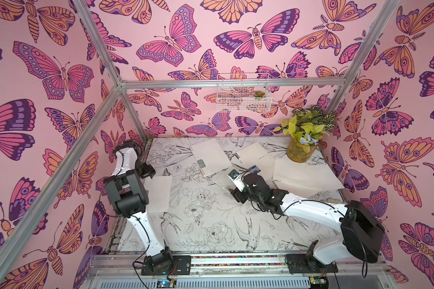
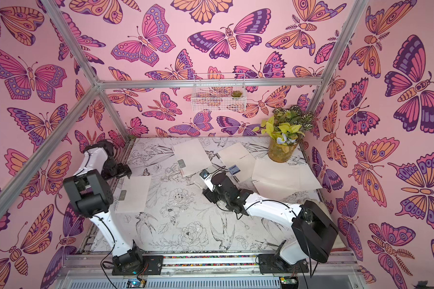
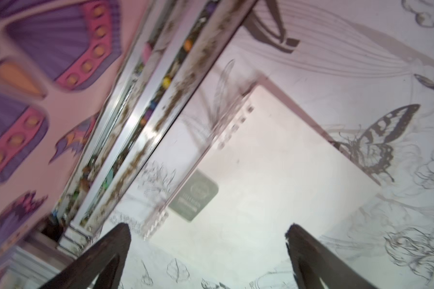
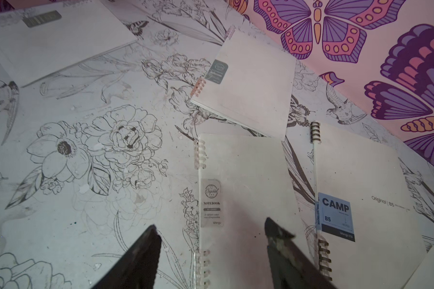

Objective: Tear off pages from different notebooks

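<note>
A cream spiral notebook with a grey label lies closed at the table's left side. My left gripper is above it, fingers wide apart and empty. In the right wrist view, a second notebook, labelled "NOTEBOOK", lies below my right gripper. Its fingers stand apart with nothing between them, one over the notebook and the other left of its spiral edge. The CAMP notebook with dark rings is to its right. Farther back sits another closed notebook with pinkish rings. The right arm hides part of the middle notebooks in the top views.
More pale notebooks or sheets overlap at the table's right. A potted plant occupies the back right corner, and a wire basket hangs on the back wall. The table's front middle is bare.
</note>
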